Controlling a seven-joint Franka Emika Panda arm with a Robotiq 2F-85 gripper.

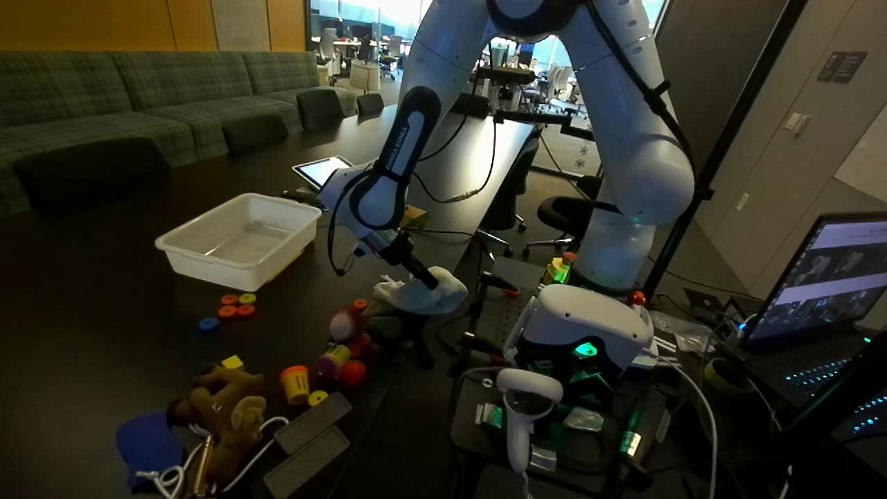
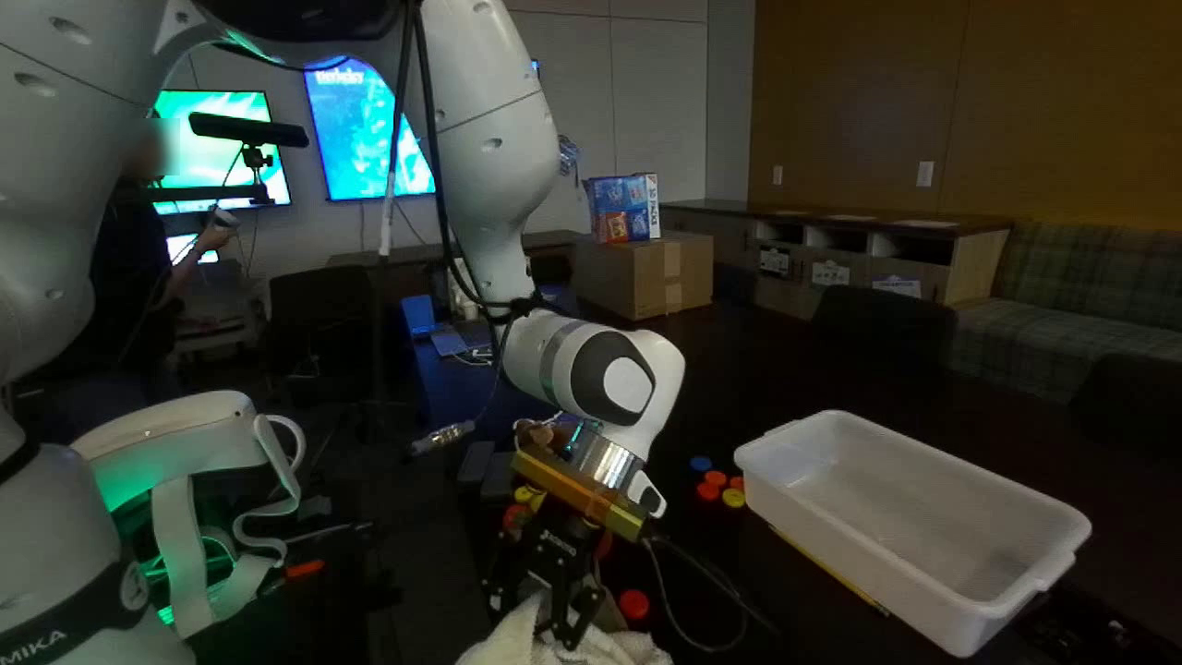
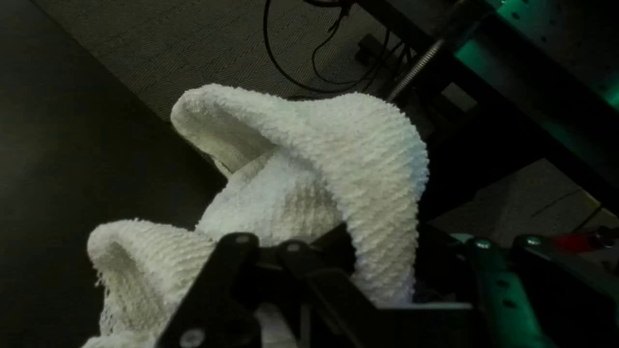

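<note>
A white textured cloth (image 3: 371,151) is bunched up in my gripper (image 1: 425,279), which is shut on it. From exterior view 1, the cloth (image 1: 428,295) appears at the table's near edge, over or close to the dark green item. Exterior view 2 shows the gripper (image 2: 548,626) pointing down, the cloth (image 2: 521,643) spreading around its fingertips and cut off by the bottom of the picture. In the wrist view folds of the cloth rise beyond the dark fingers, with the table edge and floor behind; the fingertips are partly hidden.
An empty white bin (image 1: 241,241) stands on the table (image 1: 75,274), with coloured lids (image 1: 237,308) nearby. Toys, including an orange tub (image 1: 295,384) and a brown plush (image 1: 224,407), crowd the near end. A headset (image 1: 582,320) sits on the cart beyond the table edge.
</note>
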